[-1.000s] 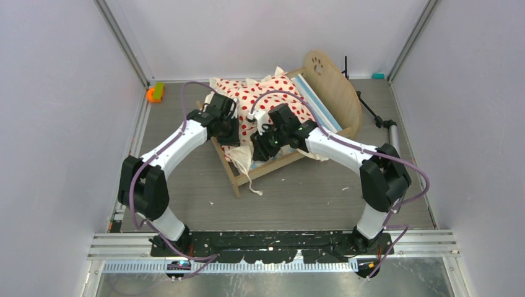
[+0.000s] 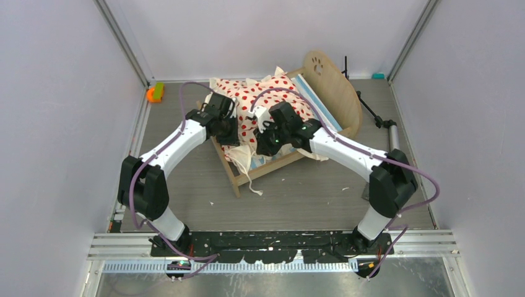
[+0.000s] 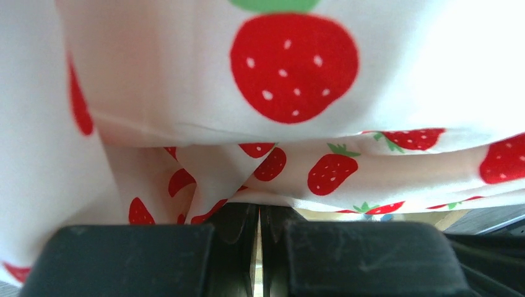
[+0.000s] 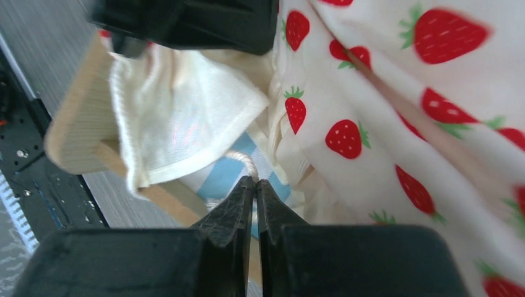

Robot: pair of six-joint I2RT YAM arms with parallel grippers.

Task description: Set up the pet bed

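Observation:
The wooden pet bed stands at an angle on the floor, a blue-and-white striped mattress inside it. A strawberry-print cover lies bunched over much of the mattress. My left gripper is shut on an edge of the cover at the bed's left end. A cream corner flap with a white cord hangs over the front rail. In the right wrist view, my right gripper has its fingers almost together at a white cord loop; whether the cord is between them is unclear.
The tall rounded headboard rises at the right. An orange-and-yellow object lies at the back left, and a black-and-grey stand lies right of the bed. Floor in front is clear.
My right gripper has shifted slightly to the right, and its fingers look closer together. My left arm and the bed have stayed put.

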